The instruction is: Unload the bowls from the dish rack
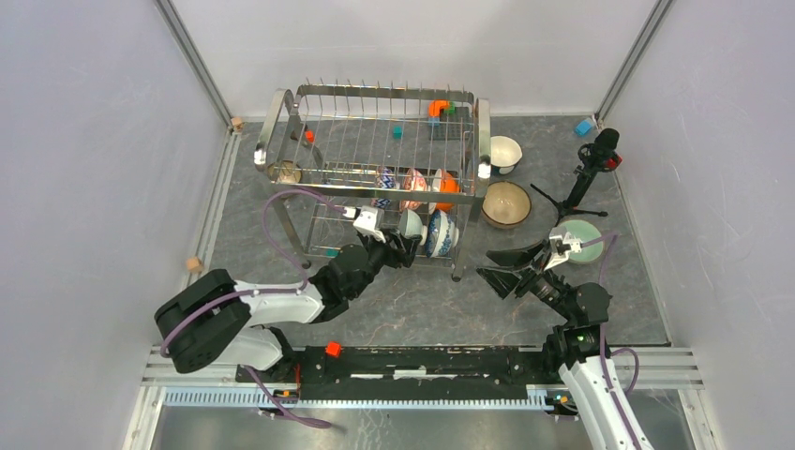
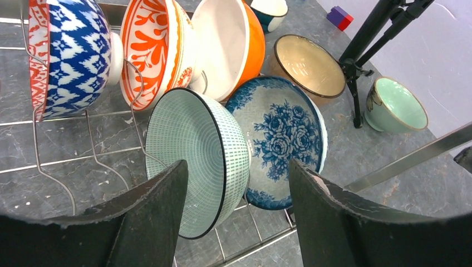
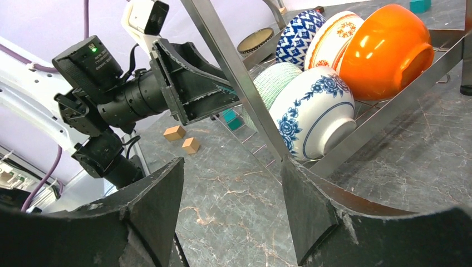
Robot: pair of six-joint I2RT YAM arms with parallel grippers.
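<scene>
On the lower rack (image 1: 323,242) several bowls stand on edge. A pale green checked bowl (image 2: 232,156) with a black rim lies between the spread fingers of my left gripper in the left wrist view; whether they touch it cannot be told. Right behind it leans a blue-and-white floral bowl (image 2: 286,139). A blue patterned bowl (image 2: 78,50), an orange-patterned bowl (image 2: 153,53) and a plain orange bowl (image 2: 253,47) form the back row. My right gripper (image 1: 499,273) is open and empty, right of the rack over bare floor.
Off the rack on the right stand a tan bowl (image 1: 506,204), a white bowl (image 1: 505,153) and a light green bowl (image 1: 583,241). A black tripod (image 1: 589,172) rises among them. The rack's upper tier (image 1: 375,141) overhangs the back row. Floor in front is clear.
</scene>
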